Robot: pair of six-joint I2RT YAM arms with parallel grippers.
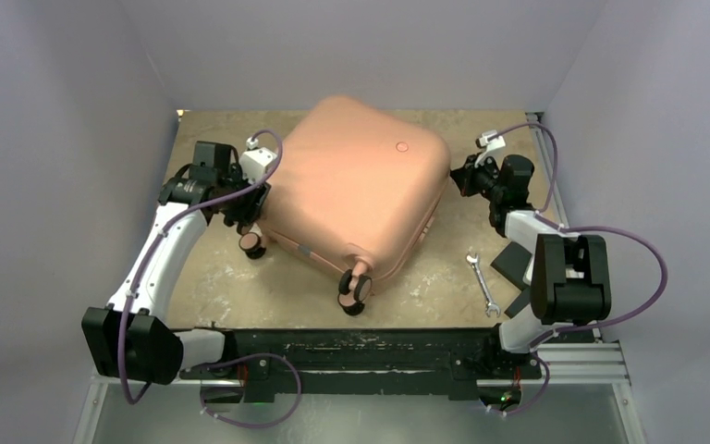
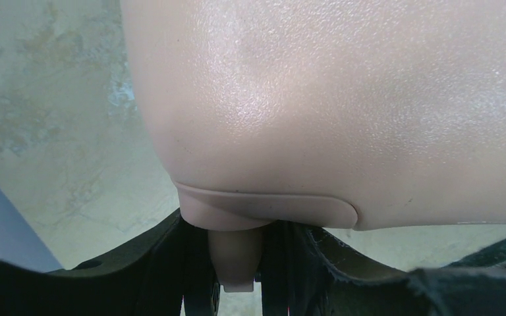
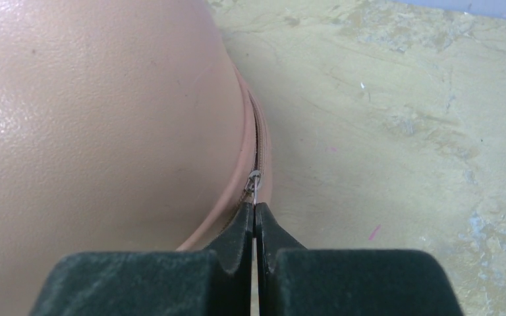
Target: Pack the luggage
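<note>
A closed pink suitcase lies at an angle across the middle of the table. At its left corner my left gripper is shut on a caster wheel, whose pink housing shows between the dark fingers in the left wrist view. My right gripper is at the suitcase's right side. In the right wrist view its fingertips are pinched together on a thin metal zipper pull. The zipper runs along the suitcase's side seam; its lower stretch is hidden behind the fingers.
A wrench lies right of the suitcase, beside dark flat pads partly under the right arm. A second caster wheel sticks out toward the front edge. Bare table shows front left and along the right.
</note>
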